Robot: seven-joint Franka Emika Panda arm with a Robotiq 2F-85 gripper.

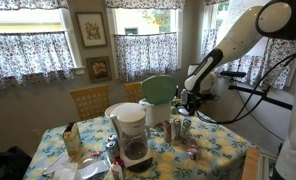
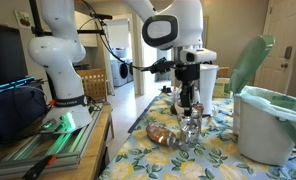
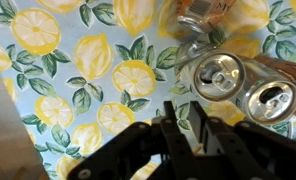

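Observation:
My gripper hangs over the table, its fingers parted, with no object visible between them. In the wrist view two upright cans (image 3: 219, 75) stand side by side to the right of the fingertips, their silver tops facing up. Another can (image 3: 202, 12) lies near the top edge, with something clear (image 3: 193, 50) beside it. From the second exterior view, the gripper (image 2: 187, 108) appears above or close to the upright cans (image 2: 189, 130), and a lying can (image 2: 163, 136) is just left of them. Exact clearance cannot be told.
A white bin (image 2: 268, 130) with a raised green lid (image 2: 251, 55) stands beside the cans. A white coffee maker (image 1: 134, 135) occupies the table's middle. Patterned cloth (image 3: 78, 80) left of the cans is bare.

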